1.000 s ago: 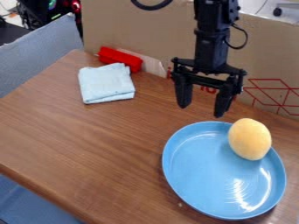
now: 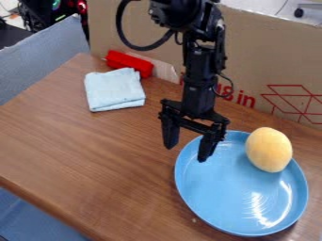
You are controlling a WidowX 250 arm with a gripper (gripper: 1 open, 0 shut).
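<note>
My black gripper [image 2: 187, 143] hangs low in the middle of the view, open, its two fingers apart at the upper-left rim of a blue plate [image 2: 239, 202]; nothing shows between them. On the right part of the plate sits a yellow egg-shaped object [image 2: 268, 150], right of the gripper. A folded pale blue cloth [image 2: 115, 88] lies at the back left on the wooden table [image 2: 88, 160].
A red object [image 2: 130, 63] lies behind the cloth against a cardboard panel [image 2: 270, 66] that runs along the back. The table's left and front middle are clear, bordered by a grey edge at the left.
My gripper has moved down and somewhat left, toward the table by the plate's rim. The plate, yellow object and cloth are unchanged.
</note>
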